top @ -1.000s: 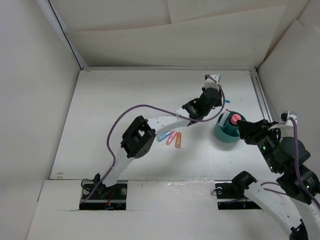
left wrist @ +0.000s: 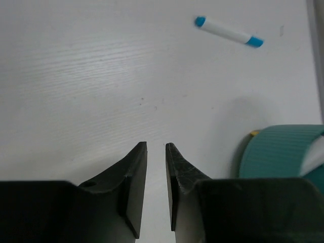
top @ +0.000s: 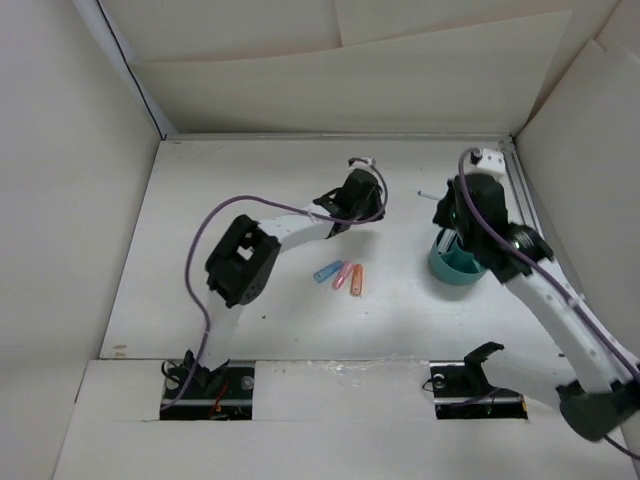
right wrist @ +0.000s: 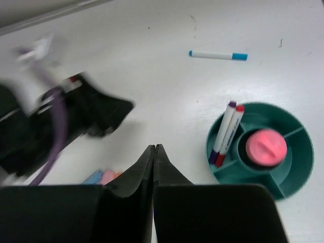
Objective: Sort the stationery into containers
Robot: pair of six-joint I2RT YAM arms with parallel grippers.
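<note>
A teal compartment container holds two upright markers in one compartment and a pink round item in its middle. A blue-capped marker lies on the table behind it. Left of the container lie blue, pink and orange pieces. My left gripper is over bare table left of the container, its fingertips close together with nothing visible between them. My right gripper, shut and empty, hangs above the container's area, hiding part of it in the top view.
The left half of the white table is clear. Walls border the back and right, with a metal rail along the back edge.
My left arm has swung back to the left, away from the container. The right arm has moved down and toward the back to over the container.
</note>
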